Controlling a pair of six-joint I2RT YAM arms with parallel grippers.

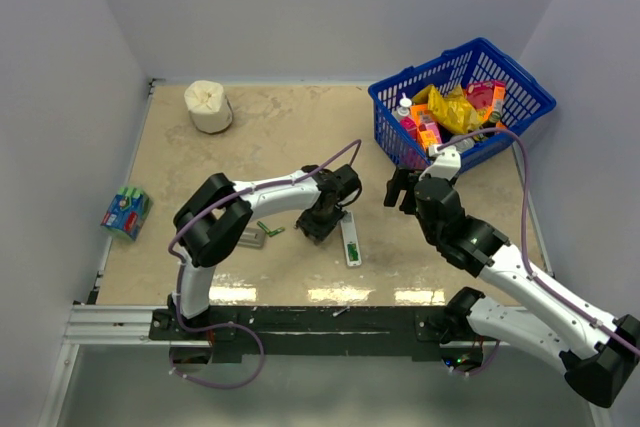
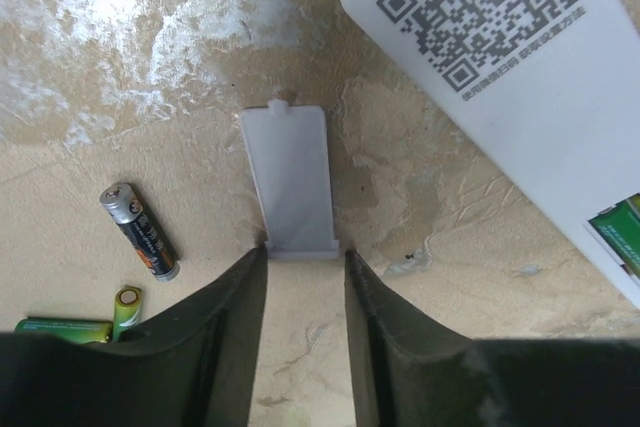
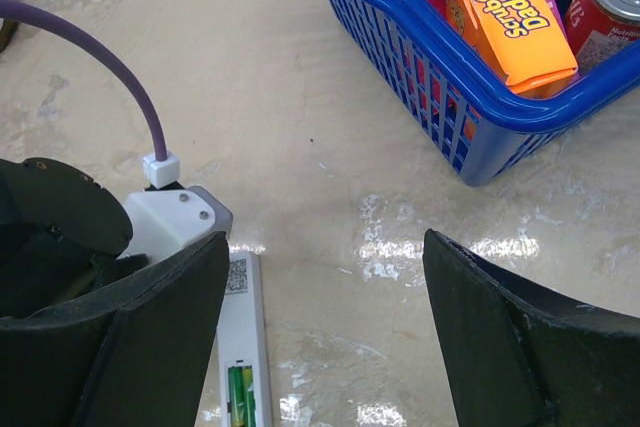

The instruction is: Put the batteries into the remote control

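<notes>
In the left wrist view the grey battery cover (image 2: pixel 288 175) lies on the table, my left gripper at its bottom edge, fingertips apart on either side of that edge; whether it grips cannot be told. The white remote (image 2: pixel 490 57) lies at upper right, green battery (image 2: pixel 620 232) in its compartment. A silver-black battery (image 2: pixel 140 232) and green batteries (image 2: pixel 65 329) lie loose to the left. In the top view the remote (image 1: pixel 350 239) is beside my left gripper. My right gripper stands open above the table, right of the remote.
A blue basket of goods (image 1: pixel 385 97) stands at back right, a white roll (image 1: pixel 208 106) at back left, a battery pack (image 1: pixel 125 212) at the left edge and a grey object (image 1: pixel 250 238) near the left arm. The table right of the remote is clear.
</notes>
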